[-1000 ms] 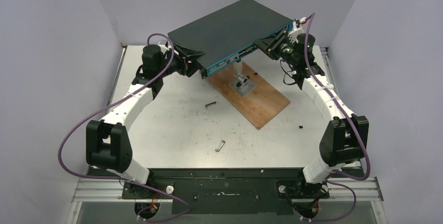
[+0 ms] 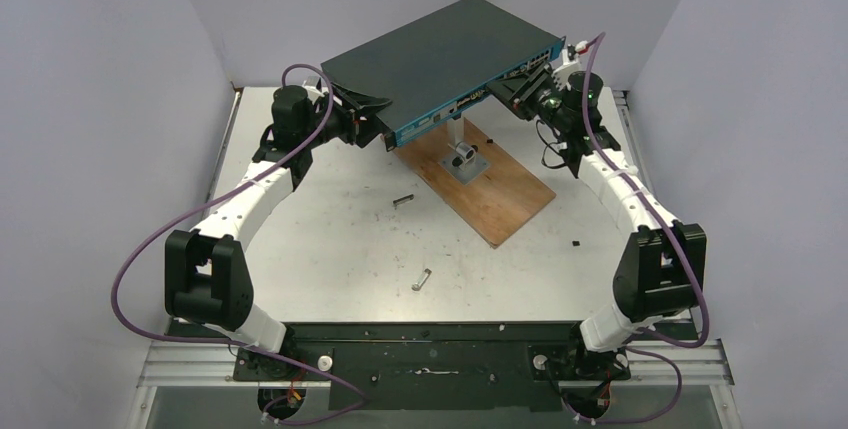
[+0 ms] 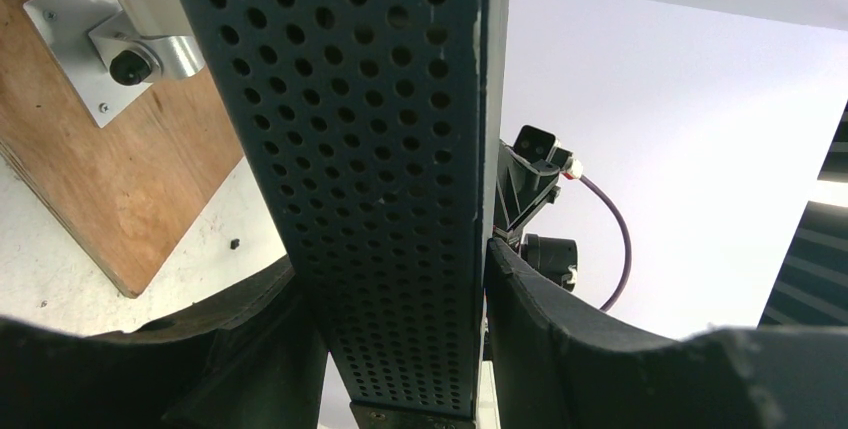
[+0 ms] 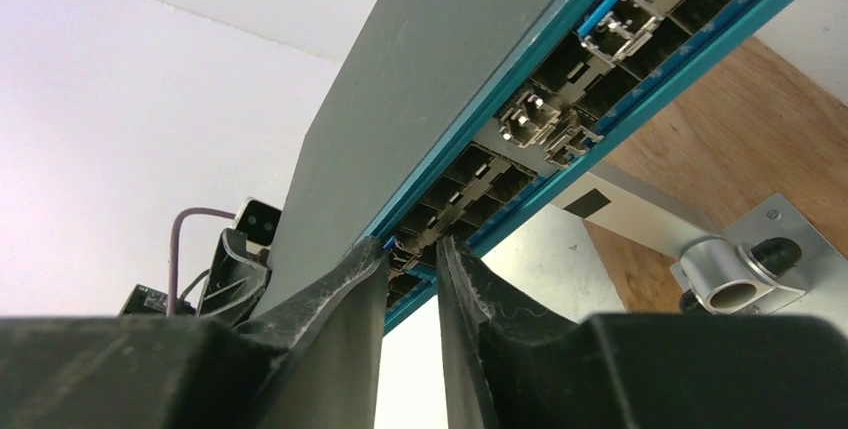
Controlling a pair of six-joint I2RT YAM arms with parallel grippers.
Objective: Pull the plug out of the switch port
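The dark switch [image 2: 440,59] rests raised on a metal stand over a wooden board. My left gripper is shut on its left end, gripping the perforated side panel. At the blue-edged port front, my right gripper has its fingers part open, close together over a port. A small plug [image 4: 400,246] with a blue tab is partly hidden by those fingertips; whether they touch it I cannot tell. Other metal connectors [image 4: 620,29] sit in ports higher along the row.
The stand's base plate [image 2: 476,173] is on the board [image 2: 510,209]. A few small metal parts [image 2: 421,279] lie on the white table, whose front area is mostly clear. Grey walls stand at both sides and the back.
My right arm and gripper have shifted slightly down along the switch front. The left arm and the switch look unmoved.
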